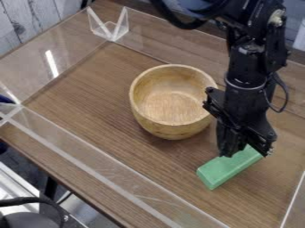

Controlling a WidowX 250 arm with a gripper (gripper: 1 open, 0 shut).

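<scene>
A black robot arm comes down from the upper right, its gripper (226, 146) pointing downward just above a green rectangular block (224, 173) on the wooden table. The gripper looks shut, with nothing visible between its fingers; whether it touches the block's back end is unclear. A round wooden bowl (159, 97) sits to the left of the gripper, behind the block.
A clear plastic container (110, 25) stands at the back left. The wooden table (84, 134) is largely clear at the left and front. Its left edge shows along the side of the view.
</scene>
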